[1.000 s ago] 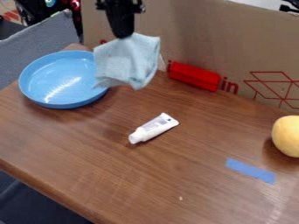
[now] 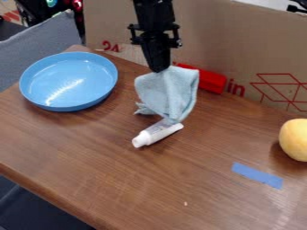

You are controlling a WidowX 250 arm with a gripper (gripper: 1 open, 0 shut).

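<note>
My black gripper point(image 2: 159, 66) is at the upper middle, shut on a light blue cloth point(image 2: 168, 92) that hangs from its tip. The cloth's lower part reaches down to the wooden table, just behind a white tube point(image 2: 157, 133) with a white cap, and hides part of that tube's far end. The fingertips are partly hidden by the cloth.
A blue plate point(image 2: 67, 79) sits at the left. A red object point(image 2: 206, 80) lies by the cardboard at the back. A yellow round object point(image 2: 293, 138) is at the right edge, near a blue tape strip point(image 2: 257, 176). The front table is clear.
The gripper has carried the cloth down and rightward from beside the plate to just behind the tube. The other objects have stayed in place.
</note>
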